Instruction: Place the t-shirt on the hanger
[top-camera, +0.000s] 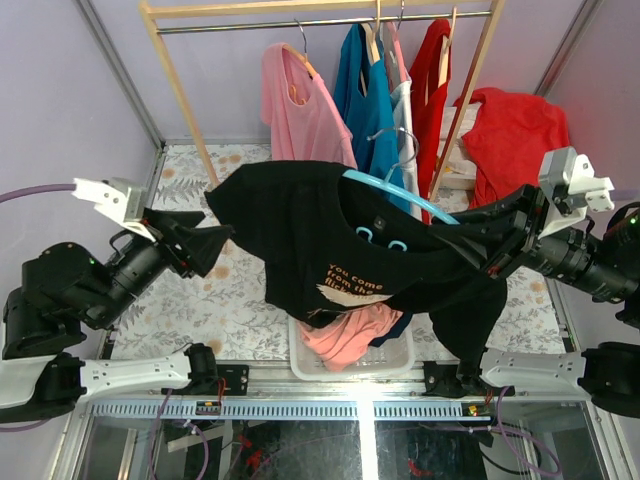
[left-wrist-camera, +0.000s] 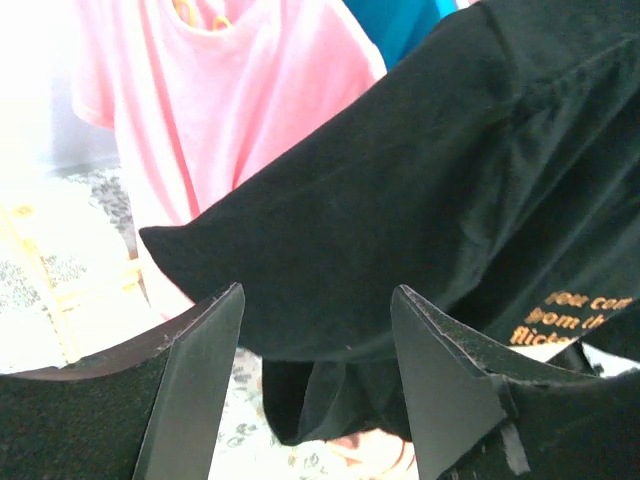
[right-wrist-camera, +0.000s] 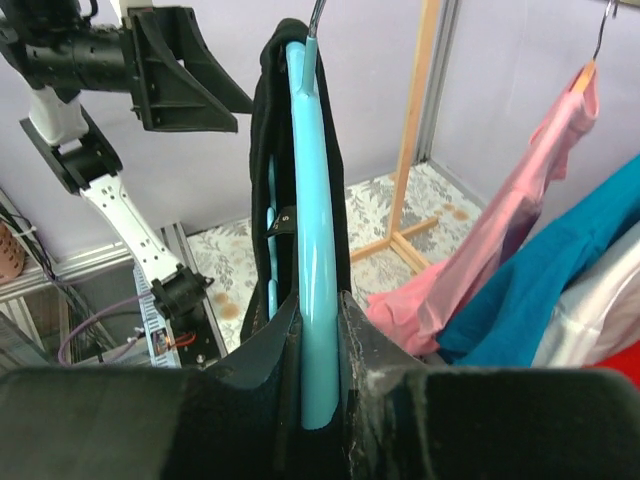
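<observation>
In the top view the black t-shirt (top-camera: 300, 215) with orange lettering hangs in the air over the floor. A light blue hanger (top-camera: 385, 186) runs through its neckline, its metal hook (top-camera: 396, 140) pointing up toward the rack. My right gripper is shut on the hanger's end together with the shirt's shoulder cloth. Apart from the shirt's free sleeve (left-wrist-camera: 330, 220), just short of its edge, my left gripper stands open with nothing between its fingers. How far the hanger reaches inside the left shoulder is hidden by cloth.
Behind the shirt a wooden rack (top-camera: 185, 90) carries a pink shirt (top-camera: 305, 115), a blue one (top-camera: 368, 100), and red and white garments. A clear bin (top-camera: 305, 360) with folded clothes sits below. Red cloth (top-camera: 515, 140) lies at the back right.
</observation>
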